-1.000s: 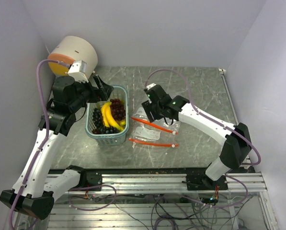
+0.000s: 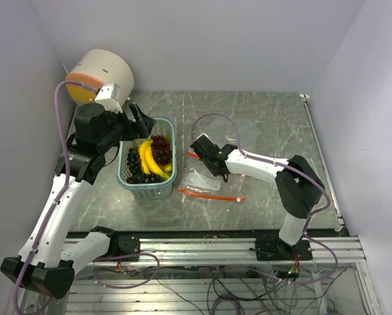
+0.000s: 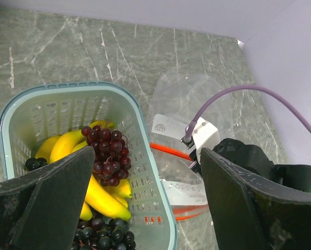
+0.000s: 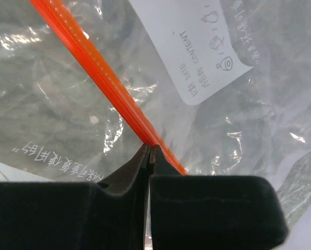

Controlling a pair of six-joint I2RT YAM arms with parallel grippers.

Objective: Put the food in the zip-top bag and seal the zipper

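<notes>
A clear zip top bag with orange zipper strips [image 2: 210,196] lies flat on the table, with another behind it. My right gripper [image 2: 209,167] is down on the bags, its fingertips [image 4: 152,156] shut against an orange zipper [image 4: 103,78]; whether they pinch any of it I cannot tell. My left gripper [image 2: 138,121] hangs open above the teal basket [image 3: 171,229], which holds bananas [image 3: 106,200], red grapes [image 3: 111,156] and dark grapes [image 3: 108,239].
A cream and orange cylinder [image 2: 104,72] sits at the back left. Walls enclose the sides and back. Bare table [image 2: 281,125] shows at the back right and along the front.
My right gripper has moved down and left onto the bag's zipper. The left arm stays nearly still above the basket.
</notes>
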